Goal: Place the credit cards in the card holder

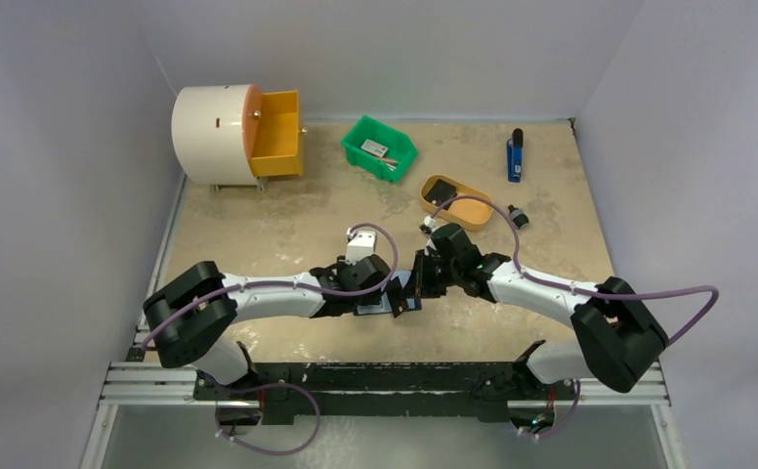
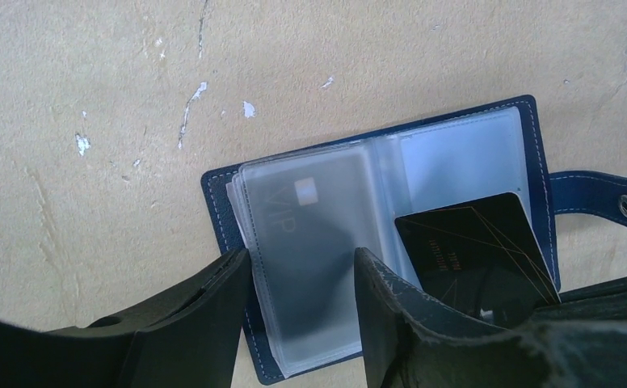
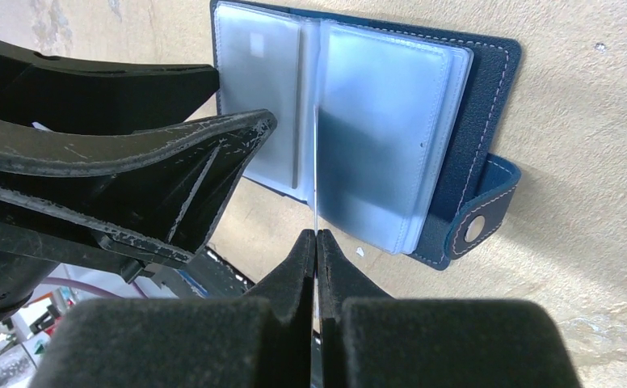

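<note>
The dark blue card holder (image 2: 540,198) lies spread out on the table, its clear sleeves facing up. A "VIP" card (image 2: 306,191) shows through the left-hand sleeves. Open and low over that half is my left gripper, one finger at the sleeves' outer edge and the other above the sleeves. My right gripper is shut on a black card with thin gold lines, which appears edge-on in the right wrist view. This card stands over the holder's middle fold and right sleeve; whether its edge is inside a sleeve I cannot tell.
Behind the arms are a green bin (image 1: 380,149) and an orange tray (image 1: 472,212) with a dark item (image 1: 441,191) in it. A white drum with an orange drawer (image 1: 277,137) stands back left. The holder's snap strap (image 3: 488,202) sticks out at its right.
</note>
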